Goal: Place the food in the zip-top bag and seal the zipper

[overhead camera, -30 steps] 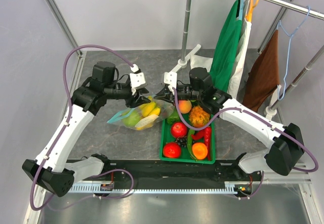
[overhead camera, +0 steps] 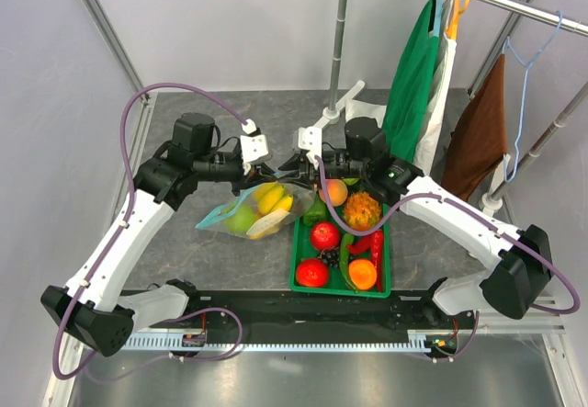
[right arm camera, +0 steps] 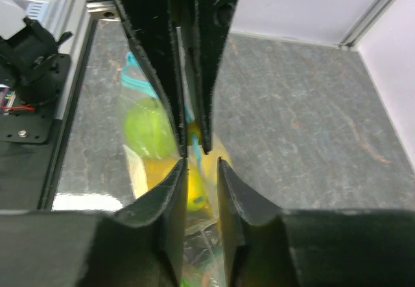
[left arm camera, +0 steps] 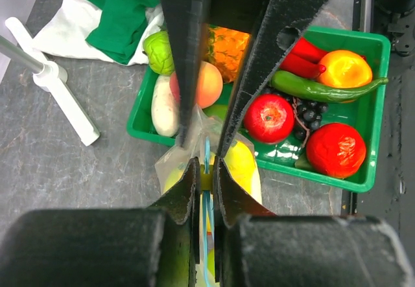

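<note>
The clear zip top bag (overhead camera: 230, 219), holding a green item and yellow pieces, hangs below both grippers at the middle of the top view. My left gripper is shut on the bag's blue zipper edge, seen upright between its fingers in the left wrist view. My right gripper is at the same edge from the other side, its fingers part open around the zipper line in the right wrist view; whether they touch it is unclear. The two grippers are very close together, the left one's fingers crossing the upper part of the right wrist view.
A green tray (overhead camera: 303, 278) of assorted produce lies just right of and below the bag. A garment rack (overhead camera: 339, 39) with hanging cloths stands at back right, its white foot on the grey worktop (overhead camera: 202, 260). The worktop's left part is clear.
My left gripper has shut on the bag's edge. My right gripper has shifted very slightly to the left and up; the bag stays in about the same place.
</note>
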